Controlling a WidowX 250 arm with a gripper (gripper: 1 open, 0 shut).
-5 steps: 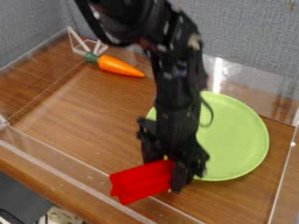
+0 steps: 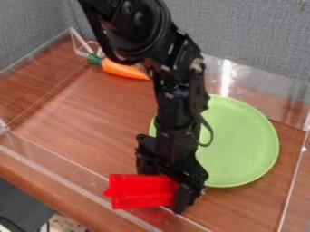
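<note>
My black arm reaches down from the top centre to the front of the wooden floor. Its gripper (image 2: pixel 173 188) is low at the red object (image 2: pixel 133 191), whose right end is among or behind the black fingers; how the fingers stand around it is hard to see. A green plate (image 2: pixel 238 142) lies to the right, partly behind the arm.
An orange toy carrot (image 2: pixel 123 70) lies at the back left near a white wire piece. Clear low walls edge the wooden floor (image 2: pixel 79 127), with grey panels behind. The left middle is clear.
Over the last second the gripper has shifted slightly down and left, and the red object has turned from tilted to nearly level.
</note>
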